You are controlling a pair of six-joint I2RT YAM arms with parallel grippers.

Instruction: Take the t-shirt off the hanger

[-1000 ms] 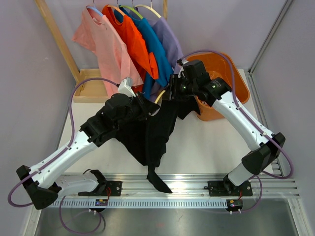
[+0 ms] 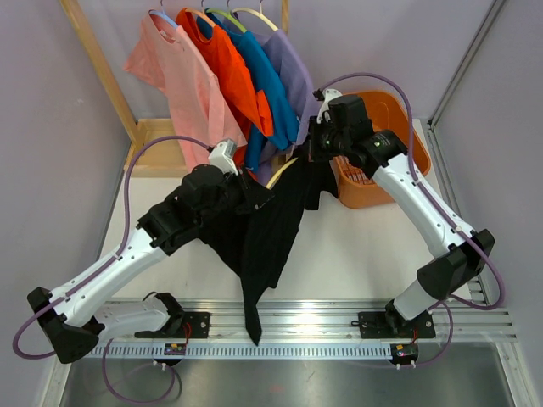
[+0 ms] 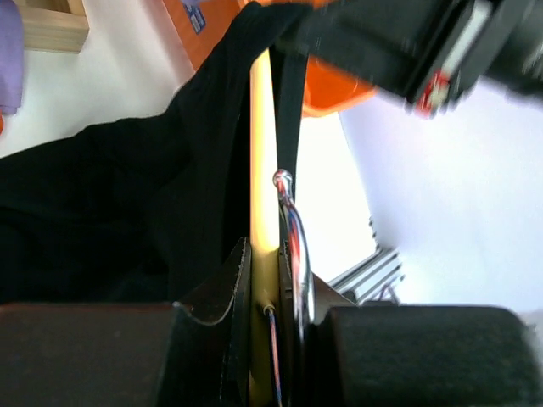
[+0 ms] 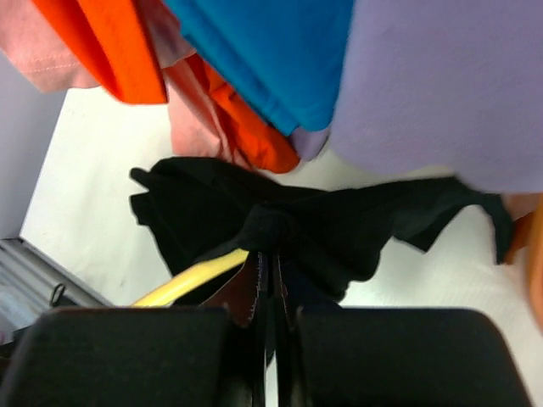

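Note:
A black t-shirt (image 2: 276,233) hangs down between my two arms, with a yellow hanger (image 3: 264,144) showing at its neck. In the left wrist view the hanger runs between the fingers of my left gripper, which are close on either side of it; its metal hook lies along the right finger. My right gripper is shut, with black cloth bunched at its fingertips, and the hanger (image 4: 191,278) enters the cloth just left of them. Part of the hanger is hidden inside the shirt.
Pink (image 2: 187,72), orange (image 2: 225,76), blue (image 2: 267,80) and purple shirts (image 2: 295,76) hang on a rack behind the grippers. An orange basket (image 2: 365,195) stands at the back right, close to the right arm. The white table (image 2: 365,254) is bare towards the front right.
My right gripper, open around the hanger a second ago, has shut and shifted right. The shirt's upper part has moved rightward with it, and its lower tail has swung left.

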